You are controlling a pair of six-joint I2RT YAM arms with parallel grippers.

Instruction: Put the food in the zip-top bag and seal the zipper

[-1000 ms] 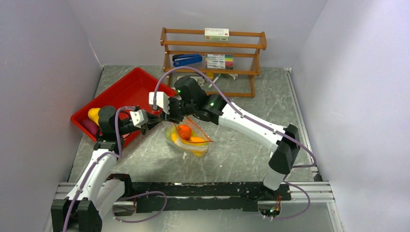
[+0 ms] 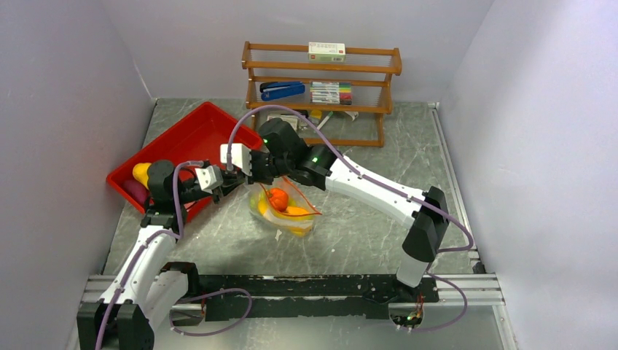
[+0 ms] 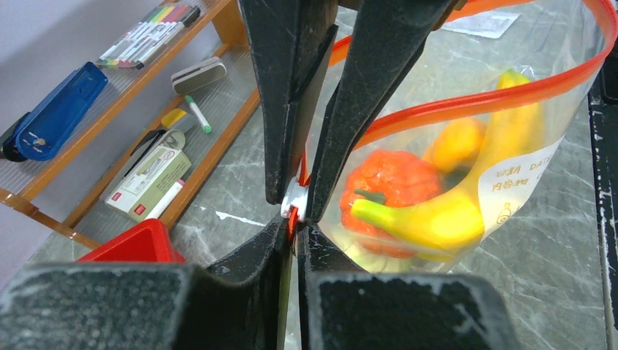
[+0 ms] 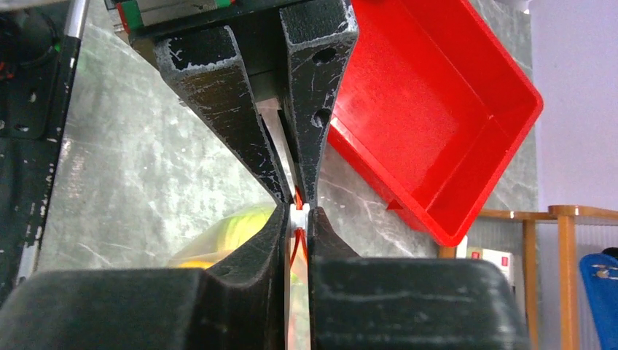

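Note:
The clear zip top bag (image 2: 300,223) with an orange-red zipper rim stands open on the table. It holds a red-orange pepper (image 3: 392,191), a yellow banana (image 3: 444,217) and another yellow-orange item (image 3: 458,146). At one end of the rim my two grippers meet tip to tip. My left gripper is shut on the zipper's end, the orange strip pinched between its tips. My right gripper is shut on the small white slider (image 4: 299,218). From that end the rim gapes wide in the left wrist view.
A red bin (image 2: 208,109) at the left holds yellow and purple food pieces. Behind stands a wooden rack (image 2: 321,68) with a blue stapler (image 2: 283,90), markers and boxes. The table's right side is clear.
My right gripper has shifted slightly left, closer to the left one. The left arm and the bag look unchanged.

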